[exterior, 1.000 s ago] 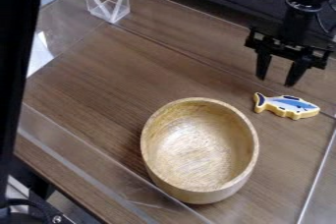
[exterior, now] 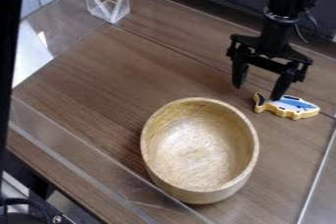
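My black gripper [exterior: 258, 79] is open, its two fingers pointing down over the tabletop just above and behind a toy fish [exterior: 292, 107] with a yellow edge and blue-and-white body, lying on the right of the wooden table. Nothing shows between the fingers. A light wooden bowl [exterior: 171, 177] stands lower in the middle of the view, left of and in front of the fish.
A clear acrylic holder [exterior: 108, 7] sits at the back left. The left part of the table [exterior: 92, 90] is otherwise bare. A dark wall runs along the back, and cables lie at the lower left corner.
The gripper has moved down and to the left, closer to the fish. The fish and bowl have not visibly moved.
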